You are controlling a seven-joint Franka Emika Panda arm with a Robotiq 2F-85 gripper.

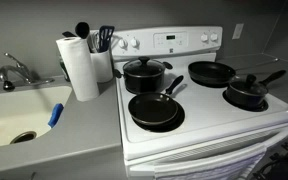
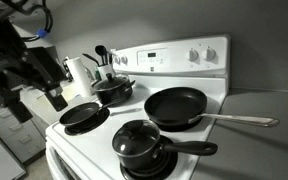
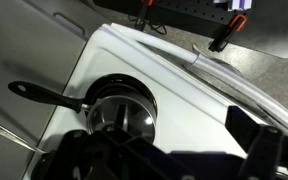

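Observation:
My gripper [image 2: 34, 108] is open, with nothing seen between its fingers. It hangs high at the left of exterior view 2, nearer the camera than the stove. In the wrist view, its dark fingers [image 3: 249, 130] stand wide apart along the lower part, above the stove's front. A black saucepan [image 3: 136, 125] with a glass lid shows below at the left, its long handle pointing left; a finger covers part of it. In exterior view 1, the same saucepan [image 1: 247, 93] sits on the front right burner. Only a dark bit of the arm shows at the lower right corner there.
A large lidded pot [image 1: 144, 75] stands at the back left of the white stove [image 1: 199, 120]. Frying pans occupy the front left [image 1: 154, 108] and back right [image 1: 212, 72] burners. Left of the stove are a paper towel roll [image 1: 79, 70], a utensil holder [image 1: 101, 66] and a sink [image 1: 24, 110].

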